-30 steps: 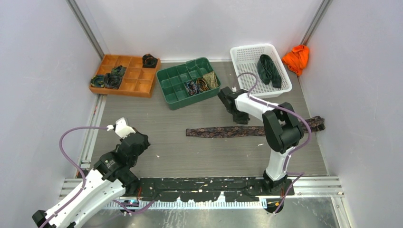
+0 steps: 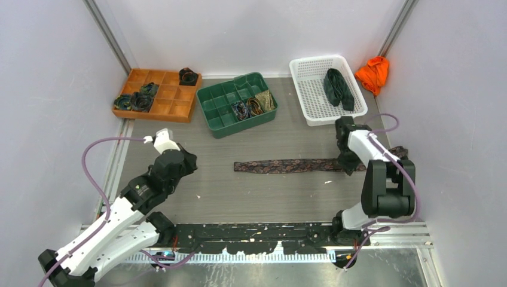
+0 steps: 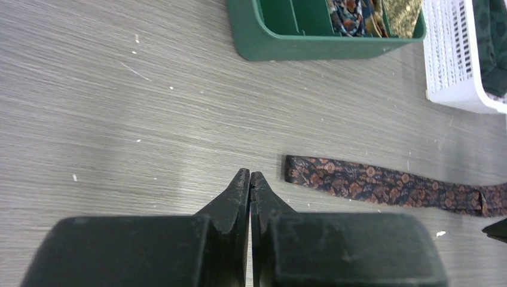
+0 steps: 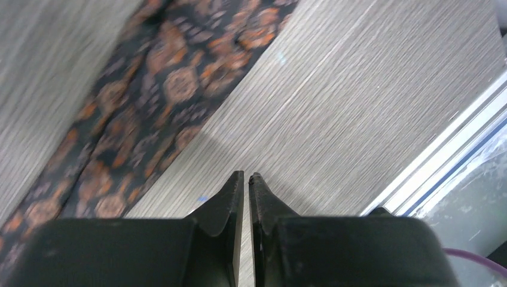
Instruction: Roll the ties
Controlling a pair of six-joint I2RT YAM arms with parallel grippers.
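Note:
A dark paisley tie [image 2: 281, 166] lies stretched along the table, its right end bunched near the wall; it also shows in the left wrist view [image 3: 359, 179] and fills the upper left of the right wrist view [image 4: 143, 113]. My right gripper [image 2: 350, 168] is low over the tie's right part, its tips [image 4: 244, 178] close together beside the cloth, nothing seen between them. My left gripper [image 2: 192, 162] hangs left of the tie's end; in the left wrist view its fingertips [image 3: 250, 176] appear together, so its opening is unclear.
An orange divided tray [image 2: 170, 110] and a green divided box [image 2: 239, 127] hold rolled ties. A white basket [image 2: 311, 84] holds a green tie, with orange cloth [image 2: 372, 75] beside it. The table's middle left is clear.
My right gripper has swung rightward along the tie from its middle toward its right part. My left arm has moved up and slightly right.

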